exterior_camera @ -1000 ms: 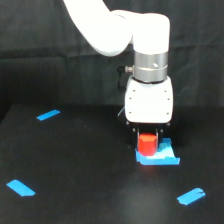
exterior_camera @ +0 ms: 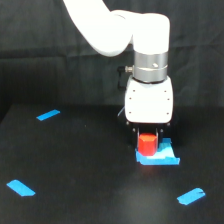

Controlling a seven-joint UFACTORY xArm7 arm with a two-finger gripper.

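A small red block [exterior_camera: 148,145] is low at the right of centre, over the left part of a light blue patch [exterior_camera: 168,158] on the dark table. Directly over the block, the white arm points straight down with its gripper [exterior_camera: 148,134]. The fingers are small and dark in this view and lie close around the block's upper part. Whether they press on its sides or stand apart from it cannot be made out. The block's top is partly hidden by the gripper, and its underside is too small to judge for contact with the patch.
Blue tape strips mark the dark table: one at the far left [exterior_camera: 49,115], one at the near left [exterior_camera: 20,188] and one at the near right [exterior_camera: 190,196]. The table's left and middle are clear. A dark curtain [exterior_camera: 50,70] hangs behind.
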